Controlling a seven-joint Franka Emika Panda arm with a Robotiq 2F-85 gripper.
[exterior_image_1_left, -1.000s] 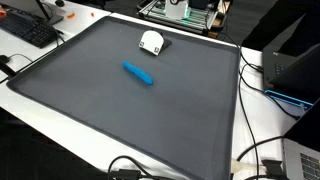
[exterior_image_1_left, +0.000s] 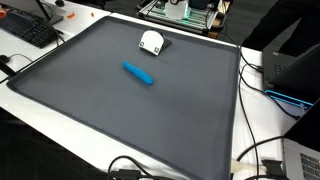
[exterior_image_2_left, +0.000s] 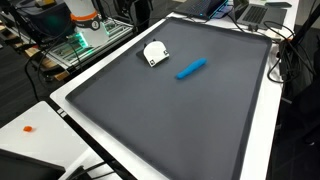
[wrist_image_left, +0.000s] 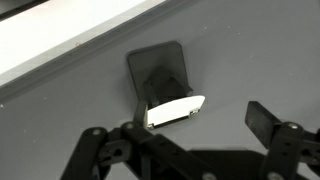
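Observation:
A white piece with dark spots (exterior_image_1_left: 152, 42) stands on a black base near the far edge of the grey mat (exterior_image_1_left: 110, 110). The wrist view looks down on its black base (wrist_image_left: 154, 62) and the white piece's edge (wrist_image_left: 175, 111). My gripper is open above the mat, its fingers wide apart and the white piece beyond them, toward the left finger. Nothing shows held; whether anything touches is unclear. A blue elongated object (exterior_image_2_left: 190, 69) lies on the mat apart from the white piece, outside the wrist view. Neither exterior view clearly shows the gripper.
Broad free mat (exterior_image_2_left: 165, 120) surrounds the two objects. A keyboard (exterior_image_1_left: 28, 28) sits off the mat's far left in exterior view 1. Cables (exterior_image_1_left: 248, 110) and a laptop (exterior_image_1_left: 300, 158) are along the right side. A small orange item (exterior_image_2_left: 28, 128) lies on the white table.

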